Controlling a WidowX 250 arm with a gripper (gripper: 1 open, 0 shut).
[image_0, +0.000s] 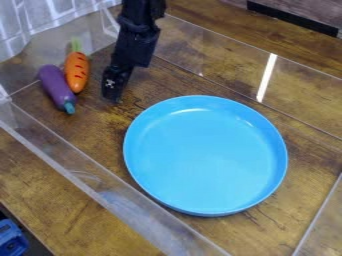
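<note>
An orange toy carrot (78, 72) stands near the left wall, next to a purple toy eggplant (55, 86) that lies on the wooden floor. My black gripper (112, 88) is low, just to the right of the carrot, apparently apart from it; whether its fingers are open or shut is hard to see. A large blue plate (205, 153) sits right of centre.
Clear plastic walls (78, 182) edge the workspace on the left. A blue object (11, 238) is at the bottom-left corner. The floor is clear at the back right.
</note>
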